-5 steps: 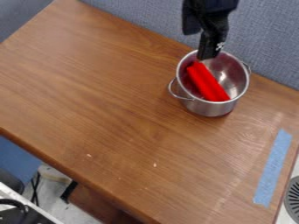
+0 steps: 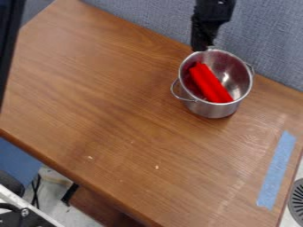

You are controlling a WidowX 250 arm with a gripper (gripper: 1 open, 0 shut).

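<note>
A steel pot [image 2: 221,105] with side handles stands at the back right of the wooden table. A long red object [image 2: 210,83] lies tilted inside it. My gripper [image 2: 204,44] is a dark shape just above the pot's back rim, apart from the red object; its fingers look close together, with nothing visible between them.
The table [image 2: 95,97] is clear to the left and front. A blue tape strip [image 2: 277,168] lies along the right side. A grey padded wall [image 2: 260,35] rises behind. A dark vertical shape crosses the left edge.
My gripper has drawn back toward the rear and narrowed in view, away from over the pot. The pot and red object have not visibly moved.
</note>
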